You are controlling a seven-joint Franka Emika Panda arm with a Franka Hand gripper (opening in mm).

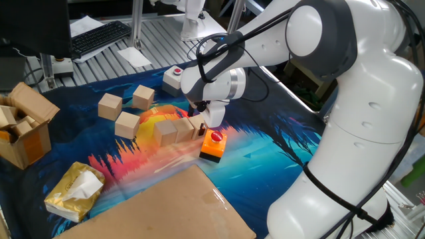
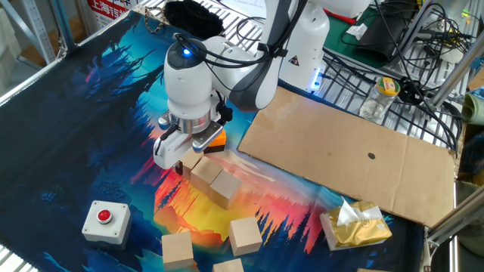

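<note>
Three wooden blocks form a row on the colourful mat, a near block (image 1: 165,133), a middle block (image 1: 183,130) and an end block (image 1: 196,122). In the second exterior view the same end block (image 2: 191,161) sits partly under the hand. My gripper (image 1: 197,120) is low over that end block, pointing down, with dark fingertips at its sides. Much of the grip is hidden by the hand, so whether the fingers press on the block does not show. The block rests level with its neighbours. Right beside it stands an orange box with a red button (image 1: 214,144).
Three loose blocks lie apart, one of them a left block (image 1: 110,106). A grey button box (image 2: 107,224), a tissue pack (image 1: 76,191), a carton of blocks (image 1: 26,136) and a flat cardboard sheet (image 2: 340,155) surround the row. Dark mat at the far side is clear.
</note>
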